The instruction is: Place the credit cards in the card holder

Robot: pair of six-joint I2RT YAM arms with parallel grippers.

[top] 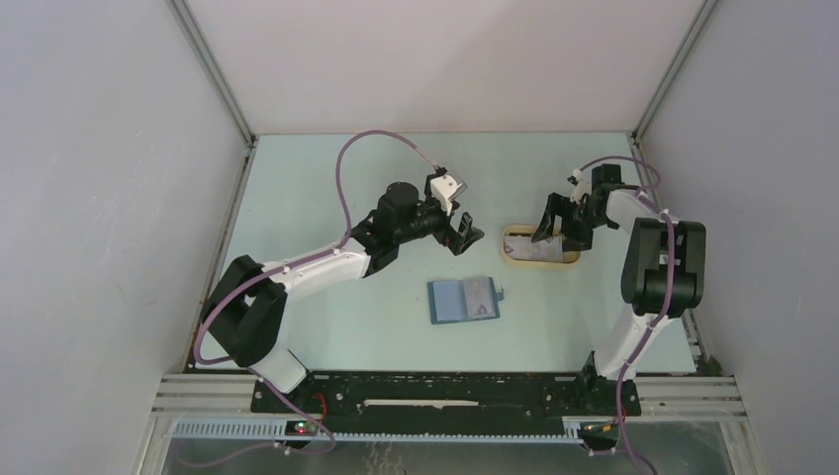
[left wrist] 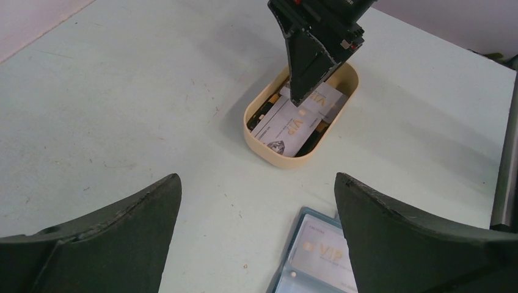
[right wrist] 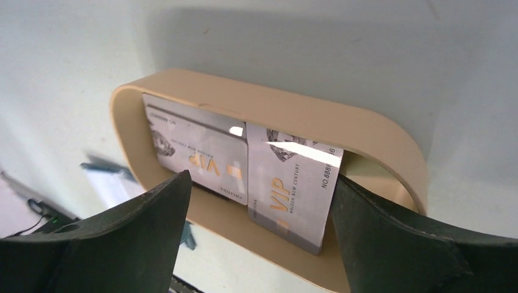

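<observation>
A beige oval tray (top: 512,254) holds silver VIP cards (left wrist: 284,129) in two side-by-side stacks. My right gripper (top: 555,226) is low over it, part open, its right fingertip at the edge of the right-hand card (right wrist: 290,186) in the right wrist view; whether it grips cannot be told. The blue card holder (top: 447,303) lies nearer the front, with a VIP card (top: 478,297) in its right half. My left gripper (top: 458,234) stands open above the table left of the tray, nothing between its fingers.
The left and back of the white table (top: 297,178) are clear. Walls border both sides.
</observation>
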